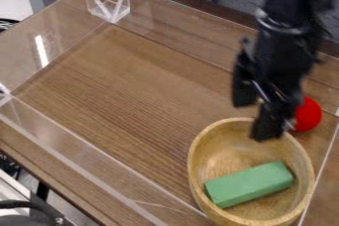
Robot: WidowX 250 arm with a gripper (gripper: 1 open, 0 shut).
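The black gripper (271,93) hangs large and blurred over the right half of the camera view, just above the far rim of a tan bowl (204,151). It stands open, its fingers pointing down. A green block (249,183) lies inside the bowl at the front right. A red round object sits right of the gripper, beside the bowl's far rim, partly hidden behind the arm.
A clear plastic holder (109,4) stands at the back left. The wooden tabletop (99,91) is otherwise bare across the left and middle. Cables lie off the table's left edge.
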